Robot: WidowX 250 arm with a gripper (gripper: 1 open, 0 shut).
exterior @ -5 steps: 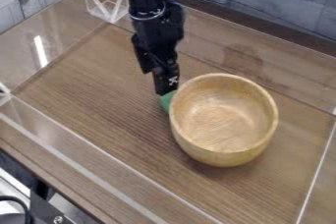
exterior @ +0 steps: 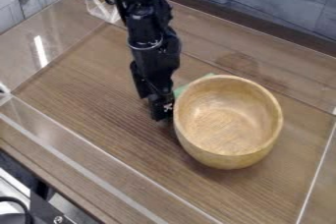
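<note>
My black gripper (exterior: 155, 103) reaches down from the top of the view to the left edge of a large wooden bowl (exterior: 226, 120). A small green object (exterior: 197, 85) is partly visible between the gripper and the bowl's upper left rim, largely hidden by both. Whether the fingers are open or shut on it cannot be told.
The wooden table (exterior: 79, 120) is clear on the left and in front. Pale wall panels stand at the back left, and a dark cable lies at the bottom left corner.
My gripper has come down and toward the viewer beside the bowl, now covering part of where the green object showed. The bowl appears shifted very slightly.
</note>
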